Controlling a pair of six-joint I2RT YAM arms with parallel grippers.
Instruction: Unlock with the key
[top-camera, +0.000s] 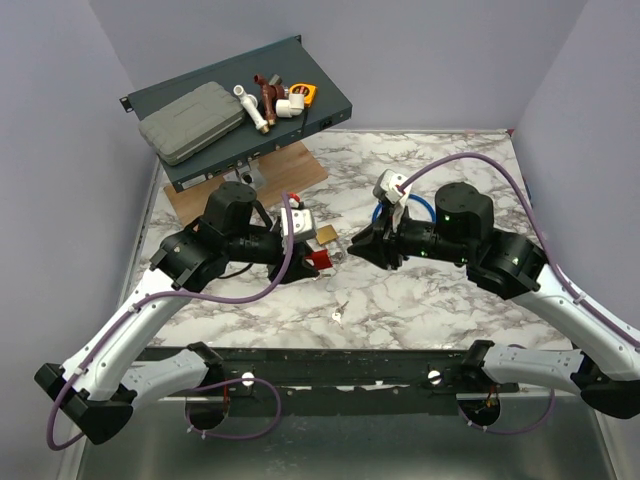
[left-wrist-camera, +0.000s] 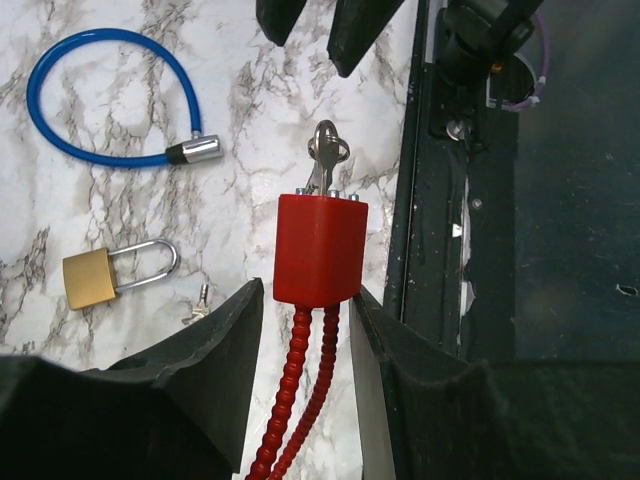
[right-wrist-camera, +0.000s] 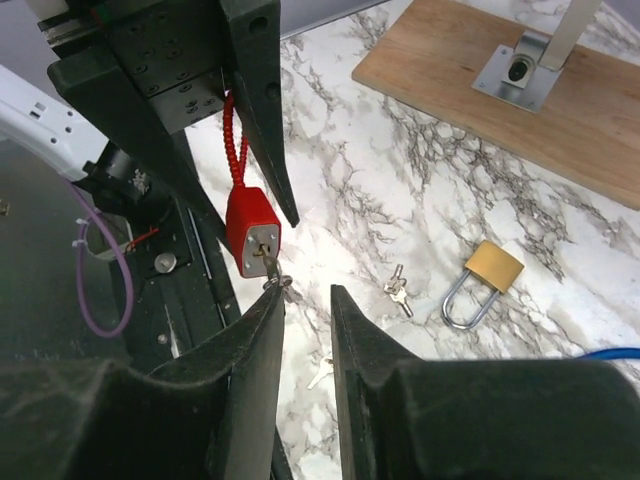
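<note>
In the left wrist view, my left gripper is holding a red lock, its red beaded cord trailing back between the fingers. A silver key (left-wrist-camera: 325, 150) stands in the lock's end, its bow pointing outward. Seen from the right wrist, the same lock (right-wrist-camera: 252, 230) shows its end face with the key (right-wrist-camera: 272, 266) in it. My right gripper (top-camera: 372, 256) is just right of the key in the top view, apart from it. Its fingertips (right-wrist-camera: 340, 300) are spread, with nothing held between them.
A brass padlock (right-wrist-camera: 495, 266) and small keys (right-wrist-camera: 399, 290) lie on the marble surface. A blue cable lock (left-wrist-camera: 110, 160) lies farther off. A wooden board (top-camera: 290, 170) and a dark shelf (top-camera: 325, 90) with tools occupy the back left. Front right marble is free.
</note>
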